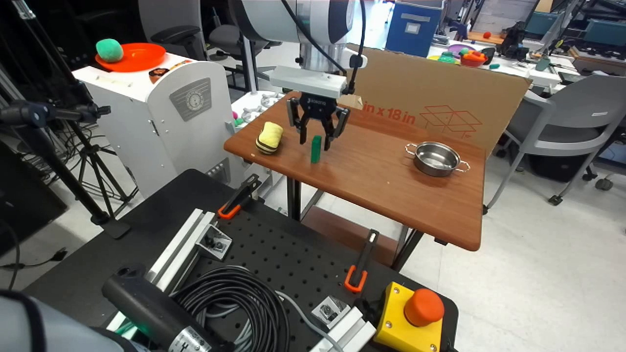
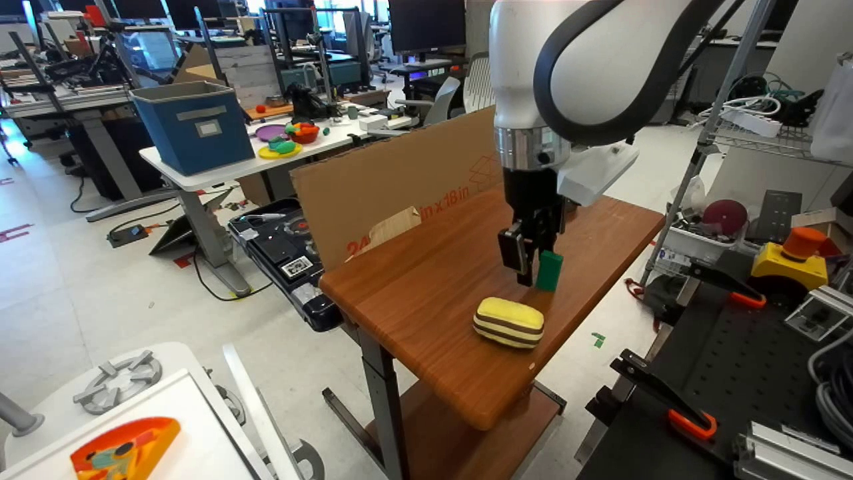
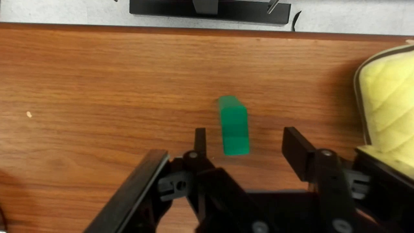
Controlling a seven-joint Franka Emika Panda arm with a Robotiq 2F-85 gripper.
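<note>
A green block [image 1: 316, 149] stands upright on the brown wooden table, near its front edge. My gripper [image 1: 315, 143] is just behind it in exterior view 1, fingers part open and pointing down. From the wrist, the block [image 3: 235, 130] shows ahead of the gap between the fingers, nearer the left one, with bare wood on both sides of it. Neither finger visibly grips the block. In exterior view 2 the block [image 2: 549, 271] stands beside the fingertips, and I cannot tell there whether they touch.
A yellow striped cushion-like toy [image 2: 509, 323] lies on the table near the block. A small steel pot [image 1: 436, 159] with two handles sits toward the table's other end. Cardboard [image 1: 434, 94] stands along the back edge. Between block and pot the tabletop is clear.
</note>
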